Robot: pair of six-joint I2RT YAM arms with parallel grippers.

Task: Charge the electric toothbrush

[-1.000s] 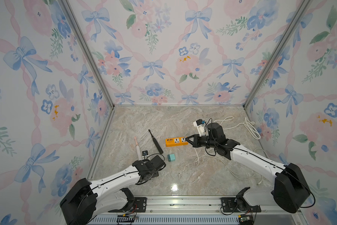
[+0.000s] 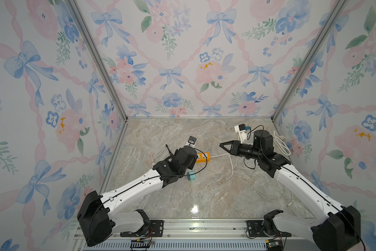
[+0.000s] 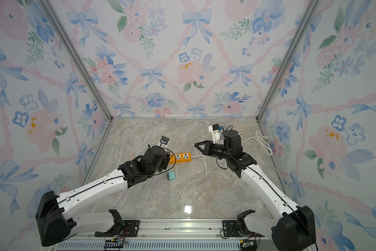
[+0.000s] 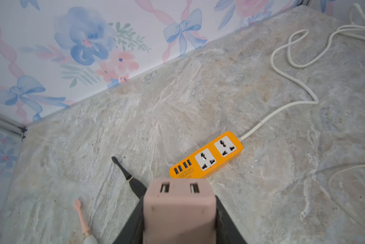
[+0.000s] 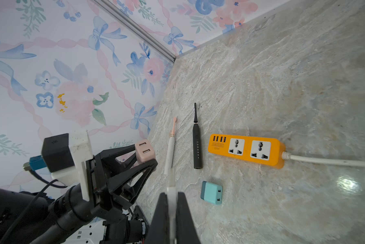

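Observation:
My left gripper is shut on a pink USB charger point(image 5: 145, 151), raised above the table. An orange power strip point(image 4: 206, 155) lies mid-table with a black toothbrush point(image 5: 196, 146) beside it and a white-and-pink toothbrush point(image 5: 170, 152) further left. A cyan charger point(image 5: 211, 192) lies in front of the strip. My right gripper point(image 2: 222, 145) is shut and raised right of the left one; in the right wrist view a white cable seems to run at its fingers, though whether it is held is unclear.
White cables point(image 4: 296, 81) lie coiled and loose on the right of the marble table. Patterned walls enclose the back and sides. The back left of the table is clear.
My left gripper has risen and moved toward the back and right, carrying the pink charger. My right gripper has risen and shifted right.

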